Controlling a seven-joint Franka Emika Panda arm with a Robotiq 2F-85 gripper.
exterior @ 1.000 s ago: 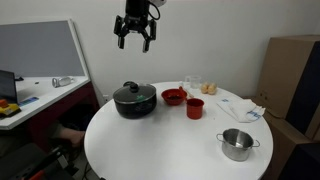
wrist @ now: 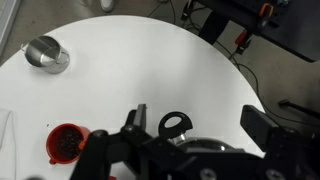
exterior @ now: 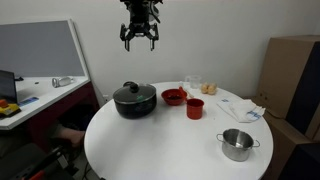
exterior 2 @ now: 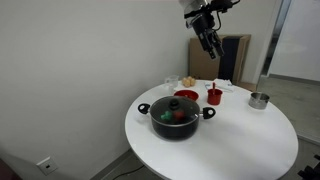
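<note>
High above the round white table, my gripper (exterior: 139,44) hangs open with nothing between its fingers. Below it and a little to the left in exterior view 1 stands a black pot (exterior: 135,105) with its glass lid (exterior: 133,92) on. Its black knob (wrist: 174,124) shows in the wrist view between my spread fingers, and the gripper hides part of the lid. A red bowl (exterior: 174,97) sits beside the pot, and a red mug (exterior: 195,108) with dark contents stands to its right. Near the table's right side is a small steel pot (exterior: 237,147).
Round tan items (exterior: 208,88), a clear glass jug (exterior: 194,81) and a white cloth (exterior: 240,109) lie along the back. Cardboard boxes (exterior: 289,85) stand at the right. The table's (exterior: 165,155) front and middle are bare.
Over the last second my gripper has shifted slightly to the right in exterior view 1, staying high and open. The things on the table have not moved.
</note>
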